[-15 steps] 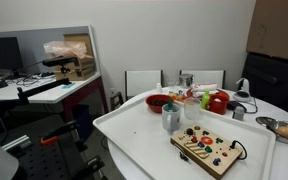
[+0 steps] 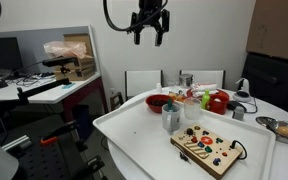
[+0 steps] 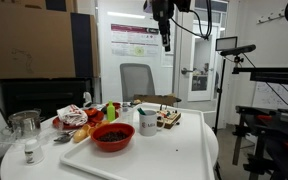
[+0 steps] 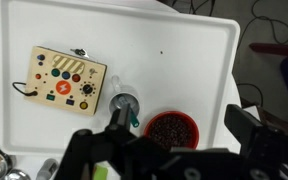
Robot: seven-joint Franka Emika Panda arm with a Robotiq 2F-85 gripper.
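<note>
High above the white tray (image 2: 134, 146) hangs my open gripper (image 2: 148, 40), its fingers pointing down and apart with nothing between them. Below it, a pale mug (image 2: 170, 121) stands upright on the tray; in the wrist view a teal utensil (image 4: 134, 118) leans in the mug. A red bowl (image 3: 111, 144) beside the mug holds dark small pieces. On the mug's other side lies a wooden board (image 4: 64, 78) with several coloured buttons and knobs. The wrist view shows the bowl (image 4: 193, 130) partly behind the gripper's fingers.
Behind the tray, bottles, a glass jar (image 3: 26, 125) and assorted red and green items crowd the table. A metal pan (image 2: 283, 129) sits at the right edge. Much of the tray, toward the arm's base, is bare.
The gripper came into exterior view 1 from above and has descended over the table, remaining well above the objects. The mug, bowl and board have not moved.
</note>
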